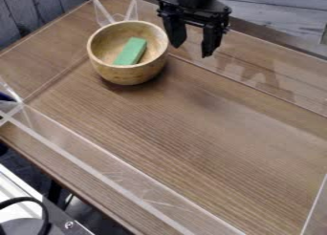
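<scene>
A round wooden bowl (128, 74) sits at the upper left of the table, with a green block (130, 51) lying inside it. My black gripper (193, 43) hangs to the right of the bowl's rim, its fingers apart and pointing down, with nothing seen between them.
The wooden table (192, 153) is clear across the middle, front and right. A pale wooden plank backdrop (281, 14) stands at the back right. Tape strips and a black cable (38, 210) are at the left and front left edge.
</scene>
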